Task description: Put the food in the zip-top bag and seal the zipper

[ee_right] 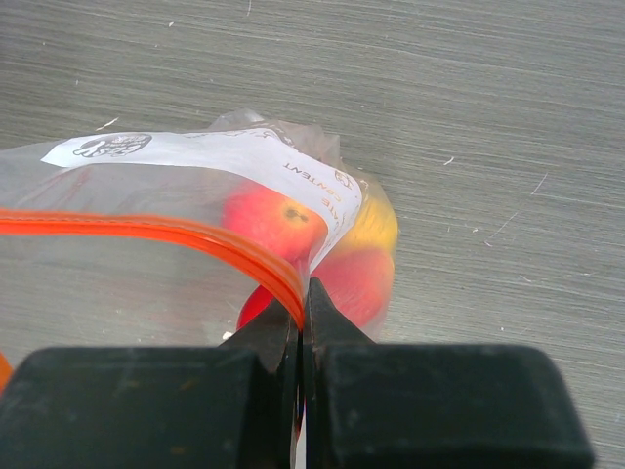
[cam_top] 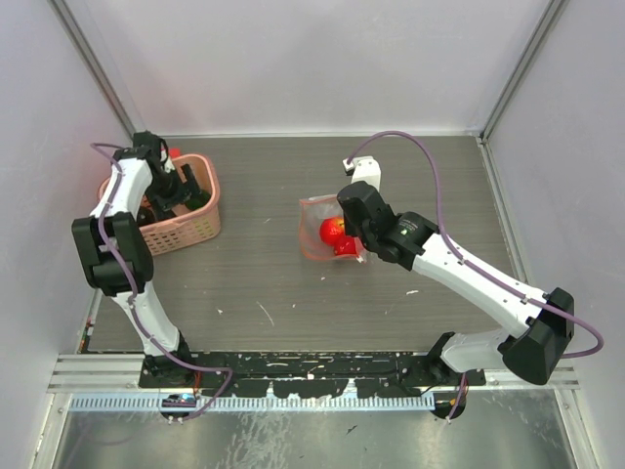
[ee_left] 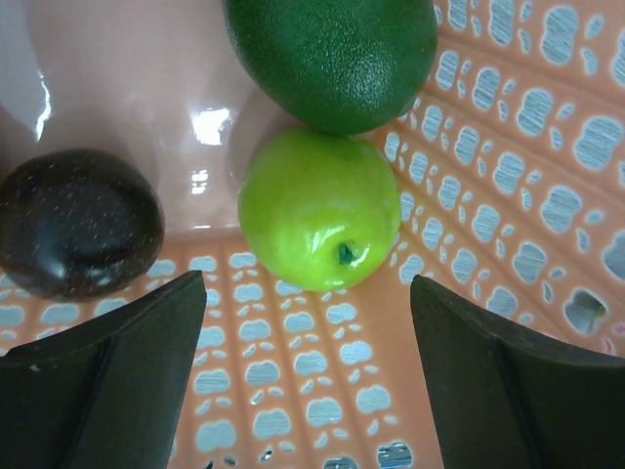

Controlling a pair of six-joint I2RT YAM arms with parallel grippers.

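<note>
A clear zip bag (cam_top: 314, 217) with an orange zipper (ee_right: 146, 228) stands open-mouthed on the table. Inside it are red and yellow fruits (ee_right: 278, 217), seen through the plastic. My right gripper is shut on the bag's edge at the zipper. At the left, my left gripper reaches into the pink basket (cam_top: 184, 233), its fingers wide apart and nothing between them. Just beyond its fingertips lies a green apple (ee_left: 320, 210), touching a dark green avocado (ee_left: 337, 59). A blackish-purple oval item (ee_left: 78, 223) rests to the left.
The basket's perforated wall (ee_left: 527, 147) rises close on the right of the apple in the left wrist view. Between basket and bag the grey table (cam_top: 259, 244) is clear. White walls enclose the back and sides.
</note>
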